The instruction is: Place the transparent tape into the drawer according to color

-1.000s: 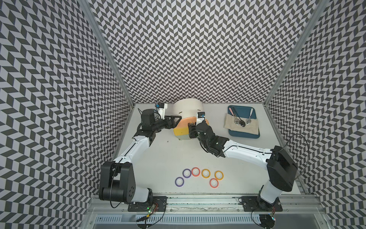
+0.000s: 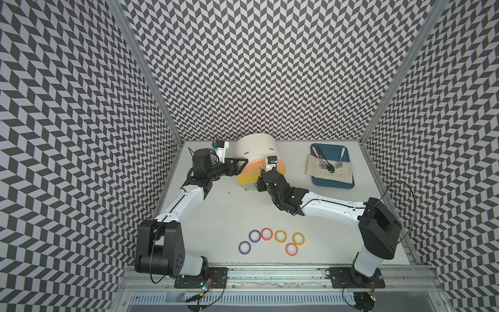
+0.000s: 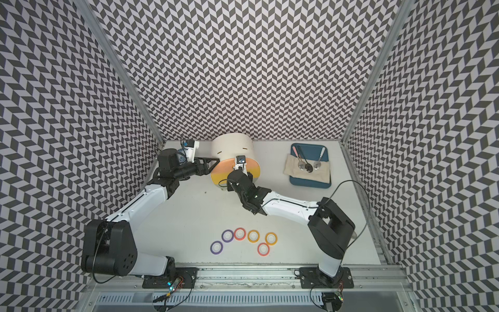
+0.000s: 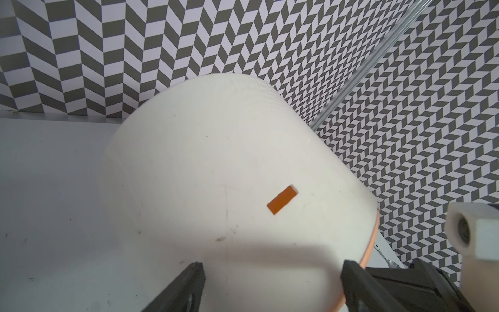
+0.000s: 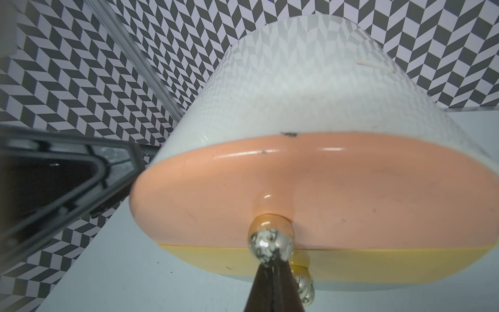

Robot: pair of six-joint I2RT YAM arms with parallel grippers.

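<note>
The white rounded drawer unit (image 2: 258, 144) stands at the back of the table. In the right wrist view its orange front (image 5: 358, 192) lies above the yellow front (image 5: 405, 264), each with a silver-tipped knob. My right gripper is shut just in front of the upper knob (image 5: 270, 241), with nothing visible between its fingers; whether it touches the knob I cannot tell. My left gripper is open at the unit's left side, above its white shell. Purple tape rings (image 2: 244, 247), red rings (image 2: 266, 234) and orange-yellow rings (image 2: 280, 236) lie flat near the front edge.
A blue tray (image 2: 332, 183) at the back right holds a beige cloth (image 2: 314, 167) and several utensils. Bare table lies between the tape rings and the drawer unit. Both arms crowd the area before the unit.
My right gripper has shifted slightly left and down in the top left view, staying in front of the drawer unit. Its fingers closed at the upper knob but did not catch it. The left arm and the rings look unmoved.
</note>
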